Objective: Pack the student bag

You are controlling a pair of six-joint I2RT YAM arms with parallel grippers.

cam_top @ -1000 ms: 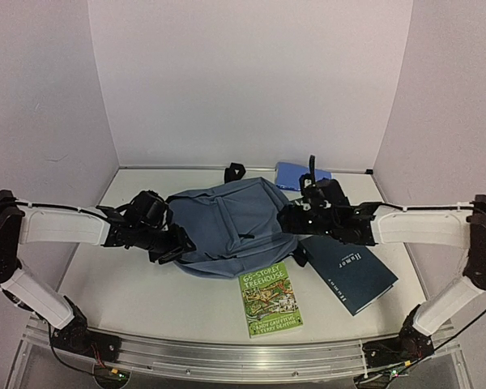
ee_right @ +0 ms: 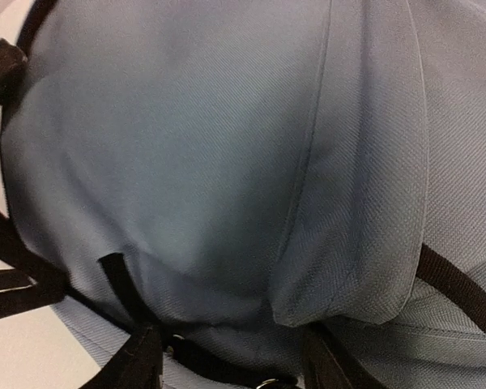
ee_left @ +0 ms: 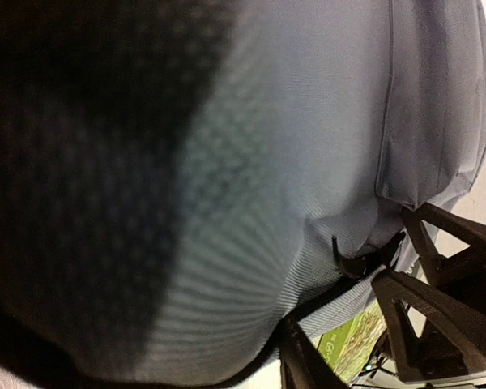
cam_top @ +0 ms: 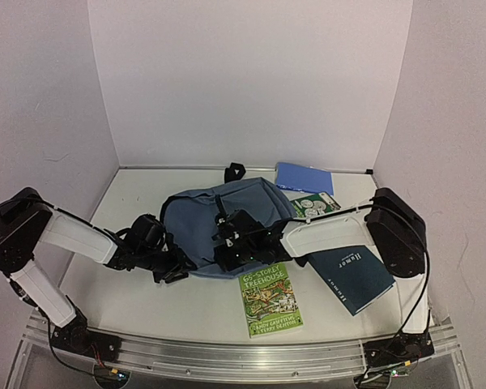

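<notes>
The grey-blue bag (cam_top: 196, 219) lies on its side on the table, with its opening edge towards the front. My left gripper (cam_top: 182, 269) is at the bag's front left edge. In the left wrist view, one of its fingers (ee_left: 304, 361) shows at the bottom, and fabric covers the other side, so whether it is open or shut is unclear. Over the bag's front edge is my right gripper, open, with a black zip strip between and below its fingertips. A green "65-Storey Treehouse" book (cam_top: 271, 300) and a dark blue "Humor" book (cam_top: 352, 277) lie outside the bag.
Behind the right arm lie a green-and-white book (cam_top: 314, 204) and a blue folder (cam_top: 304, 177). A black strap (cam_top: 235, 172) sticks out at the bag's back. The table's front left is clear.
The right gripper has moved left from the bag's right side to its front middle, near the left gripper. The left gripper has shifted slightly forward and right. The books stayed put.
</notes>
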